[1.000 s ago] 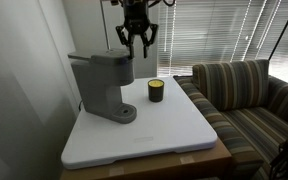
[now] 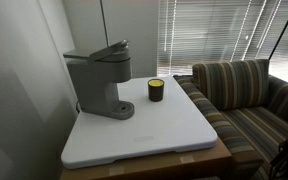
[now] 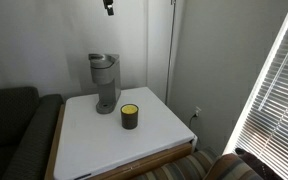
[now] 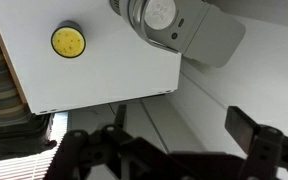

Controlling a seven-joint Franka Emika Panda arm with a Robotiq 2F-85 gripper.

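Note:
A grey pod coffee maker stands upright on a white tabletop. To its right, apart from it, is a dark cup with a yellow top or inside. From above, the wrist view has the coffee maker at the top and the cup at upper left. My gripper is open, its fingers wide apart with nothing between them. It hangs high above the table; in exterior view 2 only a dark fingertip shows at the top edge.
A striped armchair stands right of the table, near window blinds. A dark sofa is on the other side in exterior view 2. The front of the tabletop is clear, and a wall runs close behind the coffee maker.
My gripper has risen from just above the coffee maker and is now almost wholly out of exterior view 1. The coffee maker and cup have not visibly moved.

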